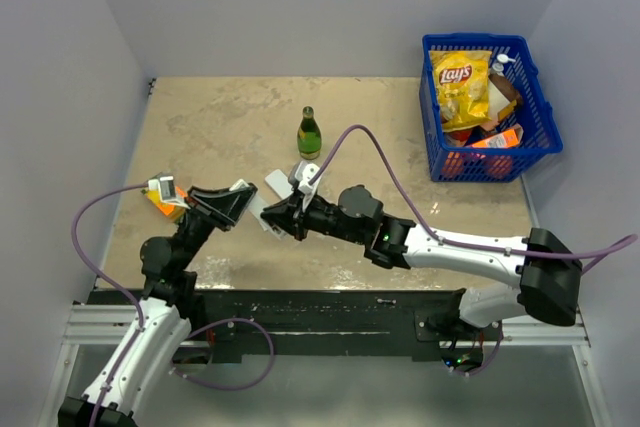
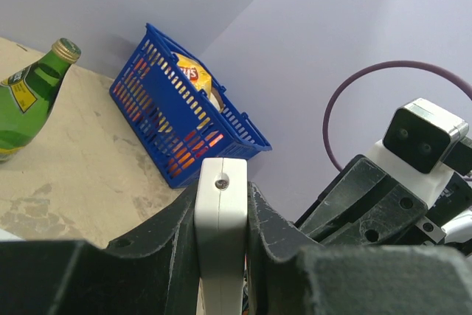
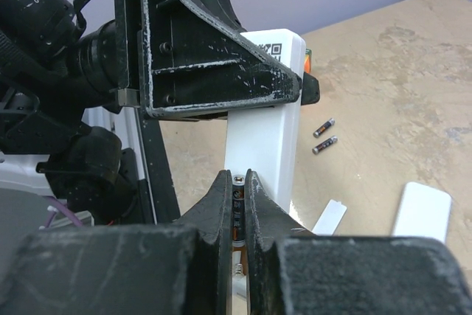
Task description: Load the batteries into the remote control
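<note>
The white remote is held upright by my left gripper [image 1: 240, 192]; in the left wrist view its white body [image 2: 221, 241] shows between the shut fingers. My right gripper [image 1: 275, 217] is at the remote's lower end, shut on a battery [image 3: 238, 208], which stands upright between the fingertips in front of the remote. Two loose batteries [image 3: 324, 144] lie on the table, and a white cover [image 3: 420, 212] lies near them.
A green bottle [image 1: 309, 132] stands behind the grippers. A blue basket with snacks [image 1: 435, 147] is at the back right. An orange-yellow package [image 1: 162, 202] lies behind the left arm.
</note>
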